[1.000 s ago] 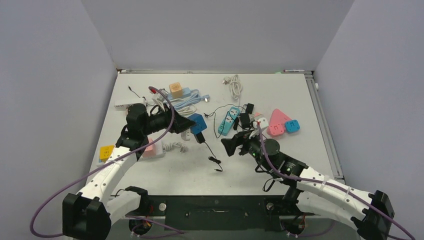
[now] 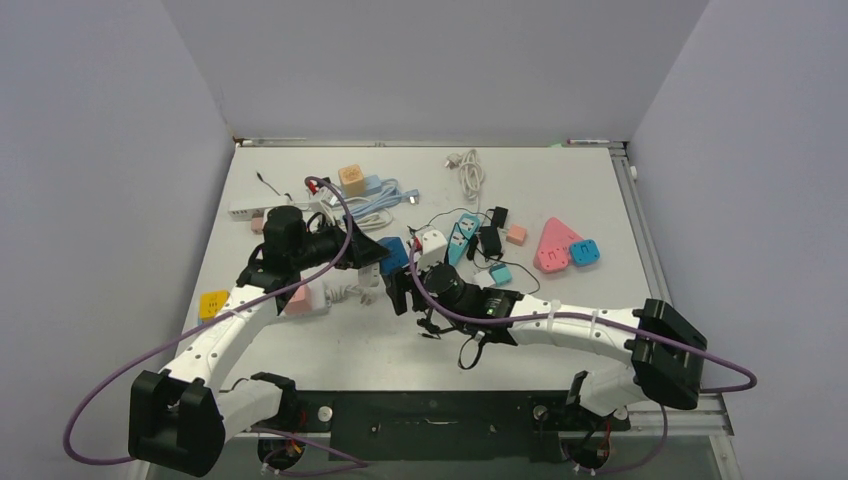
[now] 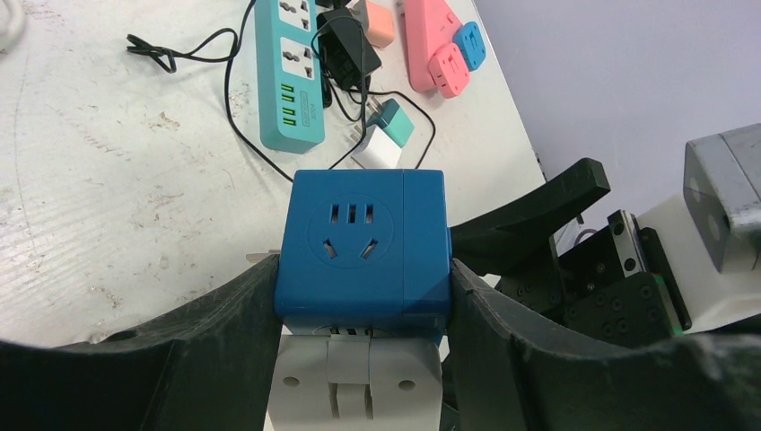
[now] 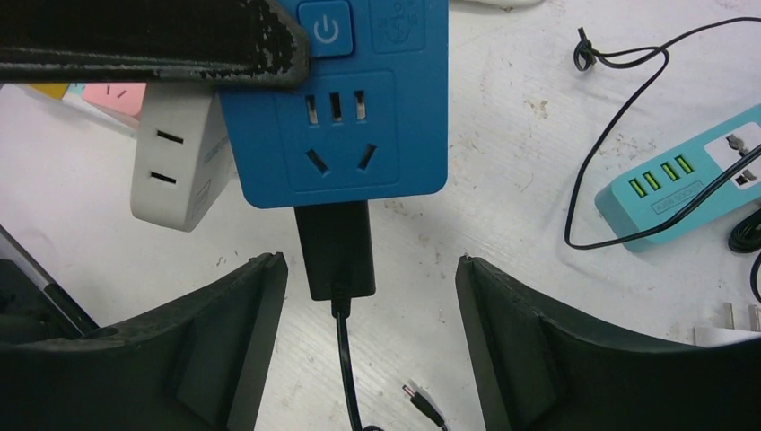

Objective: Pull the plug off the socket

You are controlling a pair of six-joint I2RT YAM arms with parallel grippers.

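Held off the table, the blue cube socket [image 3: 359, 242] is gripped by my left gripper, its fingers pressing on two opposite sides. A white plug [image 3: 354, 382] is attached to the socket's near side in the left wrist view. In the right wrist view, a black plug [image 4: 336, 251] with a thin cable sticks out of the underside of the blue socket [image 4: 336, 135]. My right gripper is partly open, with one finger on each side of the black plug and gaps on both sides; whether the plug is within fingertip reach is hard to tell.
A teal power strip [image 2: 462, 237], black adapters [image 2: 490, 240] and small chargers lie right of the socket. Pink sockets [image 2: 553, 240] sit farther right. White and blue cables [image 2: 375, 203] crowd the back left. The table's front middle is largely clear.
My right gripper has moved left and up to the black plug, and its arm has swung inward. My left gripper, still holding the blue socket, has barely moved.
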